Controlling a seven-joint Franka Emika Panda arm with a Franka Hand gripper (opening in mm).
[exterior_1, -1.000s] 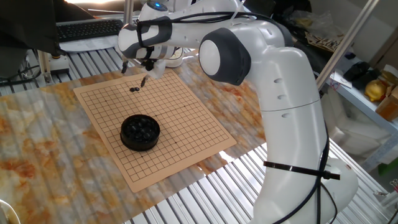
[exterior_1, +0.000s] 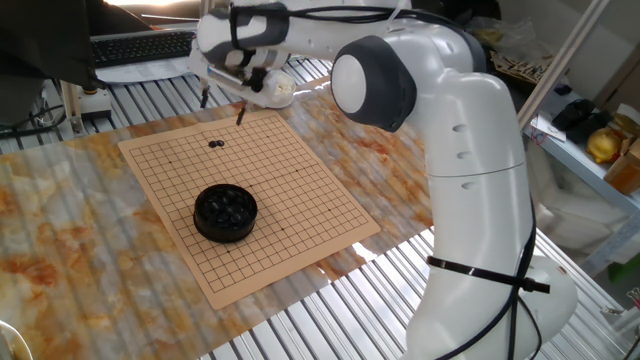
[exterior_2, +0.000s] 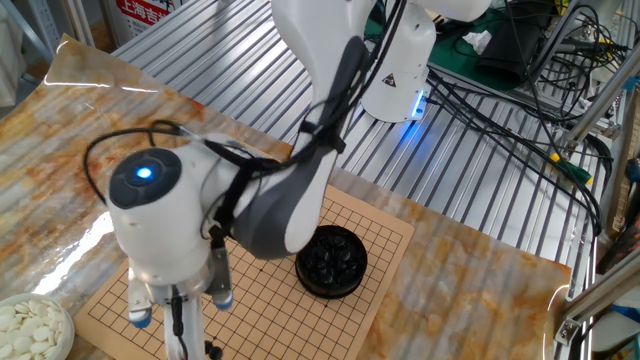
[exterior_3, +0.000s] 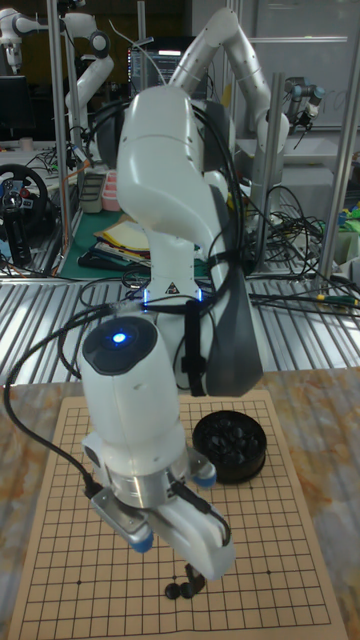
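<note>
My gripper (exterior_1: 222, 108) hangs above the far end of the wooden Go board (exterior_1: 300, 190), its two dark fingers spread apart. It is open, with no stone visible between the fingertips. Below it, a pair of black stones (exterior_1: 216, 144) lies side by side on the board. Nearer the middle of the board stands a round black bowl (exterior_1: 225, 212) filled with black stones; the same bowl (exterior_3: 229, 446) shows beyond the gripper in exterior view 3. From exterior view 2, the hand covers part of the board and most of the fingers are hidden.
A white bowl (exterior_2: 32, 328) of white stones stands beside the board. Marbled table surface (exterior_1: 90, 230) lies free around the board. A keyboard (exterior_1: 143, 47) rests past the table's far edge, and cables run along the arm.
Over the last second my gripper has risen a little and shifted slightly to the right in exterior view 1. The stones on the board and the black bowl have stayed put.
</note>
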